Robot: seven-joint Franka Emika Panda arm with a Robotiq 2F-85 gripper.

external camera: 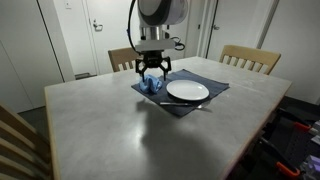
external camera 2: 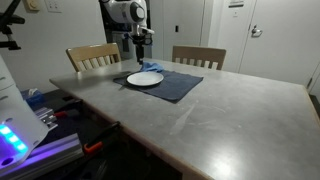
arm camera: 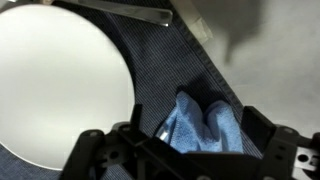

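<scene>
A crumpled light blue cloth [external camera: 152, 82] lies on the dark placemat, left of the plate in the first exterior view. My gripper is open above it, with the cloth showing between the two spread fingers in the wrist view. Part of the cloth is hidden under the gripper's body there. The white round plate [arm camera: 62, 85] sits beside the cloth, close to one finger. A metal utensil [external camera: 181, 104] rests along the plate's near side; its end also shows at the wrist view's top edge.
The dark placemat [external camera 2: 184, 88] lies under both plate and cloth. Chairs [external camera 2: 198, 56] stand around the table. The pale tabletop [external camera: 95, 120] is bare over a wide area at the left and front.
</scene>
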